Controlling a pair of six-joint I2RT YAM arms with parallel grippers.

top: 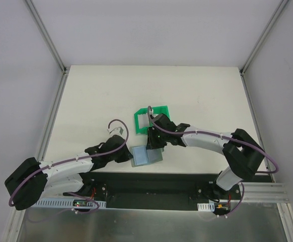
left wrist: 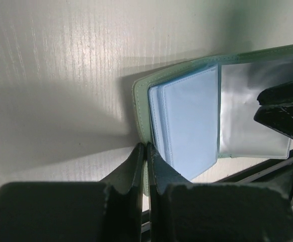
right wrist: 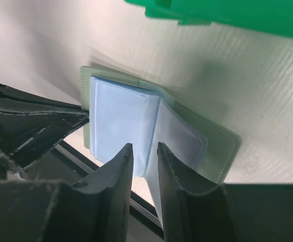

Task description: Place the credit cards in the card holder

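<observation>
The card holder (top: 146, 156) lies spread open near the table's front edge, with a green cover and pale blue sleeves (left wrist: 189, 121). My left gripper is shut at the left edge of its cover, the thin edge pinched between the fingertips. My right gripper stands part open over the holder, a narrow gap between its fingers. Near its fingertips a clear sleeve (right wrist: 179, 133) is lifted at a slant, and no card shows between them. Pale cards (top: 143, 120) appear to lie in the green tray (top: 161, 110) behind the holder.
In the right wrist view the green tray's edge (right wrist: 227, 17) is close behind the holder. Both arms come in low from the front corners, their grippers close together. The white table (top: 106, 85) is clear at the back and sides.
</observation>
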